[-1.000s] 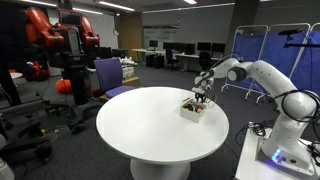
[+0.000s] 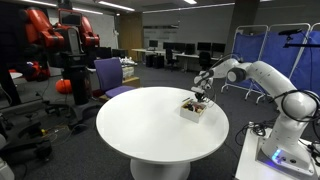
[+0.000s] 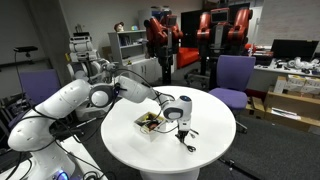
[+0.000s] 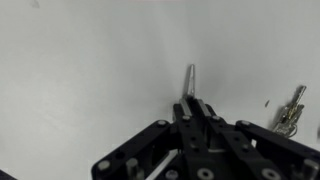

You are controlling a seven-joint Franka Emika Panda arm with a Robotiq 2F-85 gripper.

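In the wrist view my gripper is shut, with a thin, silvery metal piece point(image 4: 191, 80) sticking out from between its fingertips. Most of that piece is hidden by the fingers, so what it is cannot be told. The pale tabletop point(image 4: 90, 60) lies below. Exterior view 2 has the gripper point(image 3: 182, 135) pointing down low over the white table, beside an open box. From exterior view 1 it stands behind the box, and its fingertips are hard to make out.
An open box point(image 2: 190, 115) with several small things in it stands on the round white table point(image 2: 150, 140). Small metal items point(image 4: 290, 115) lie to the gripper's right in the wrist view. Much of the table is bare.
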